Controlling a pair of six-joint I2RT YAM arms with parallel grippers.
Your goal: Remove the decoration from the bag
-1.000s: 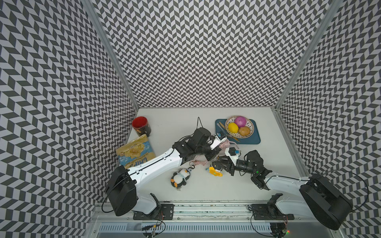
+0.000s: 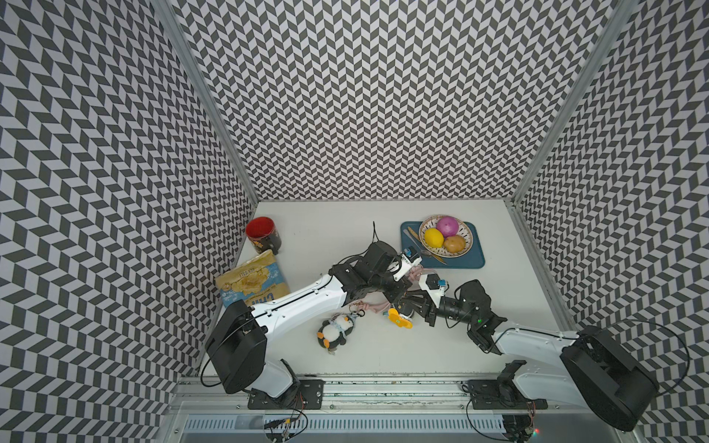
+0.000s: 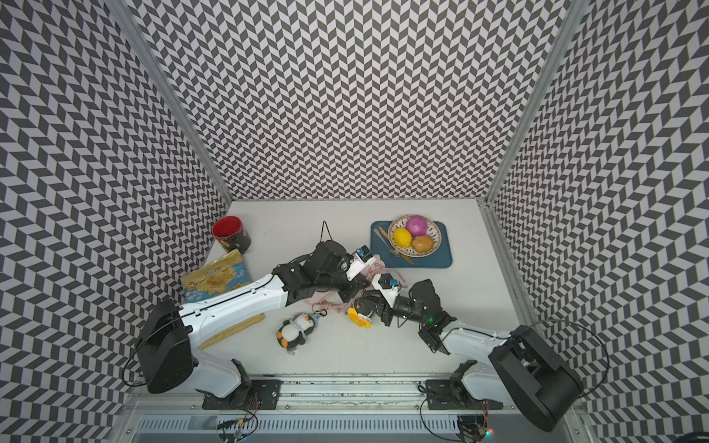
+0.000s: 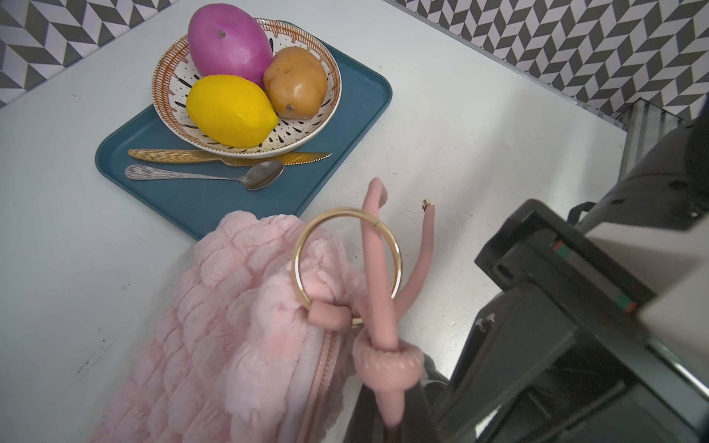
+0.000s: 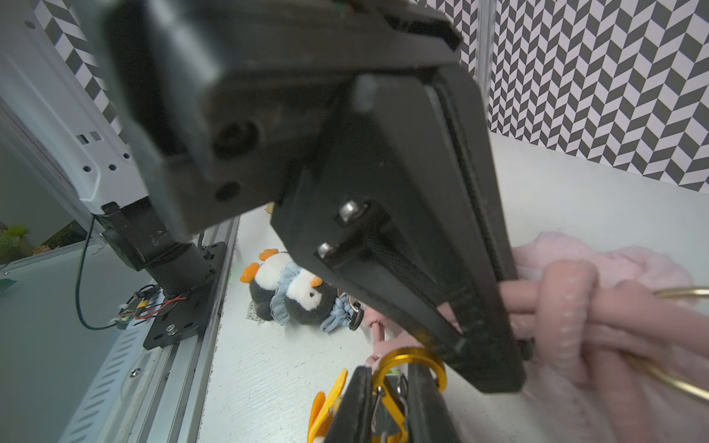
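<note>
My left gripper (image 2: 398, 291) is shut on the knotted pink strap (image 4: 387, 365) of the fluffy pink bag (image 4: 192, 339), beside a gold ring (image 4: 297, 258). Just in front of it my right gripper is shut, its tips at a gold clasp (image 5: 406, 354) on a decoration with orange parts (image 2: 400, 319); whether the clasp is between the fingers or behind them I cannot tell. A penguin plush (image 2: 334, 332) lies apart on the table, nearer the front left.
A blue tray (image 2: 476, 258) with cutlery and a bowl of fruit stands at the back right. A mug (image 2: 263, 237) and a chips packet (image 2: 251, 280) are at the left. The back middle of the table is clear.
My left arm has shifted slightly to the right over the last second. My right gripper stays in about the same place at the decoration.
</note>
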